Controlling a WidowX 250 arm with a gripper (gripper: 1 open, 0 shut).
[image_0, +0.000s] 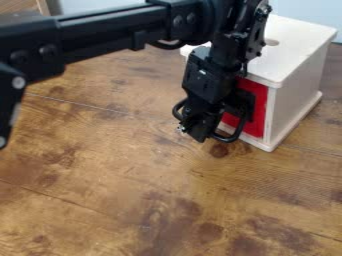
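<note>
A white box (297, 92) stands at the right on the wooden floor, with a red panel (254, 108) on its near left face. My black gripper (194, 128) hangs low against that red face, near the box's lower left corner, its fingertips angled down toward the floor. The gripper's body and looped cables cover much of the panel, and I cannot tell whether the fingers are open or shut or what lies between them.
Bare wooden surface (107, 190) fills the left and front of the view. The arm reaches across the top from the upper left. A pale wall is behind the box.
</note>
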